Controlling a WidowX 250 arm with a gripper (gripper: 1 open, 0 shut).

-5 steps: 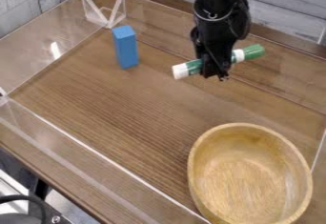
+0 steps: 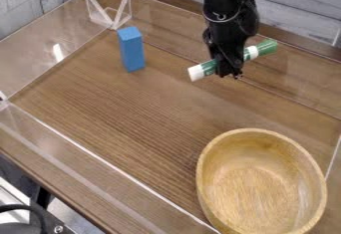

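Note:
My black gripper reaches down from the top, shut on a green and white tube that is held tilted, its green end up to the right, above the wooden table. The fingertips are dark and partly hide the tube's middle.
A blue box stands upper left, near a clear plastic object at the far edge. A large empty tan bowl sits lower right. The middle and left of the table are clear. A wall lines the back.
My gripper and the tube in it have moved slightly up, toward the back of the table. The box and bowl have stayed put.

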